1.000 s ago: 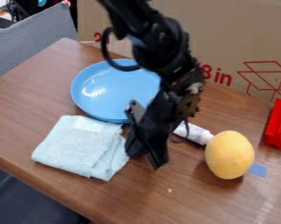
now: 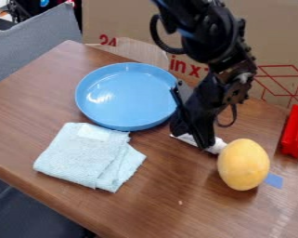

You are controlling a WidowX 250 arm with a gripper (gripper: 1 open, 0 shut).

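The black gripper point(image 2: 192, 119) is low over the table, just right of the blue plate point(image 2: 120, 93) and above a white tube point(image 2: 208, 146), which it partly hides. Its fingers look close together, with nothing visible held between them, though the tips are hard to make out. A folded pale cloth point(image 2: 89, 158) lies at the left front, below the plate. A yellow round fruit-like object point(image 2: 243, 165) rests to the right of the tube.
A red plastic object point(image 2: 297, 130) sits at the right edge. A cardboard box point(image 2: 267, 37) stands behind. The table's front middle is clear. A small blue tape piece point(image 2: 273, 180) is beside the yellow object.
The gripper has moved back and to the right, away from the cloth, to over the white tube. The plate, cloth and yellow object have stayed put.
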